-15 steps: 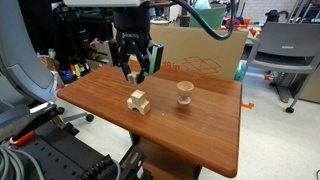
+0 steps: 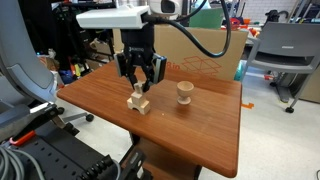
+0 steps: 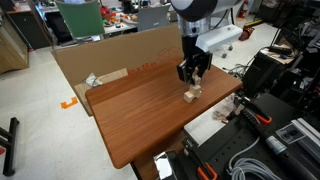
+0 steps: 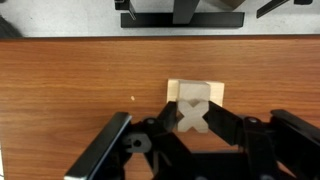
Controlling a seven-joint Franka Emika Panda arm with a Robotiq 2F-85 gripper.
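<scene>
My gripper (image 2: 138, 85) is shut on a small pale wooden block (image 4: 192, 118), whose top looks cross-shaped in the wrist view. Straight below it, the light wooden blocks (image 2: 138, 103) stand on the brown table, with a smaller piece on top of a wider one. The held block is very close to the upper piece; whether they touch I cannot tell. In the wrist view the held block covers part of the lower blocks (image 4: 194, 90). A wooden cup (image 2: 184, 91) stands upright to the right of the blocks.
The brown table (image 2: 205, 135) is bare to the right and in front of the cup. A cardboard box (image 2: 185, 62) stands behind it. The table's edge runs close to the blocks on the robot's side.
My gripper has come down with the block in it, from clear above the lower blocks to right over them. The lower blocks and the cup have not moved.
</scene>
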